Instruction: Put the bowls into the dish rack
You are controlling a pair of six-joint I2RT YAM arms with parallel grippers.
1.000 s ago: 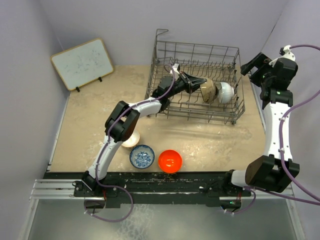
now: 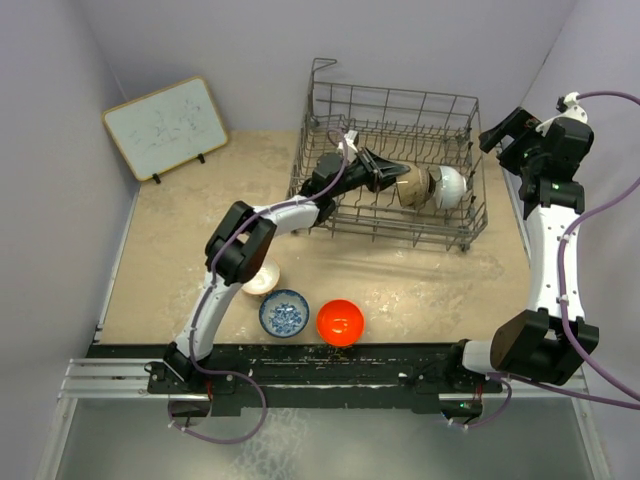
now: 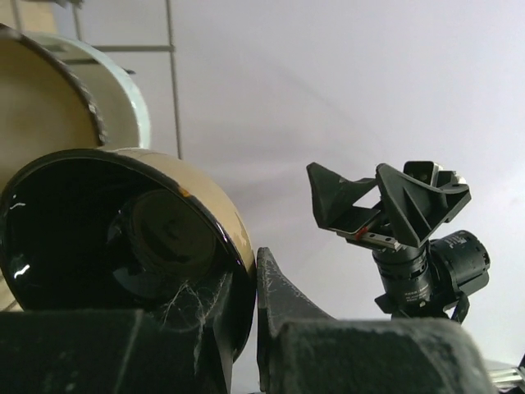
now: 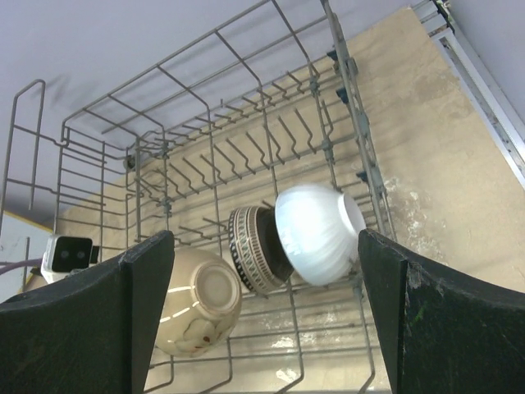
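A beige bowl with dark inside (image 2: pixel 414 187) (image 3: pixel 123 230) stands tilted in the wire dish rack (image 2: pixel 390 229), beside a patterned bowl (image 4: pixel 252 250) and a white bowl (image 4: pixel 316 230). My left gripper (image 2: pixel 392 172) is at the beige bowl's rim, its fingertips close together in the left wrist view; whether they grip the rim is unclear. My right gripper (image 2: pixel 498 135) stands open above the rack's right side, nothing between its fingers.
On the counter in front lie a cream bowl (image 2: pixel 261 279), a blue patterned bowl (image 2: pixel 284 314) and a red bowl (image 2: pixel 340 323). A small whiteboard (image 2: pixel 165 123) stands back left. The counter's front right is clear.
My left gripper and the beige bowl have shifted very slightly within the rack. The right arm has moved very slightly down.
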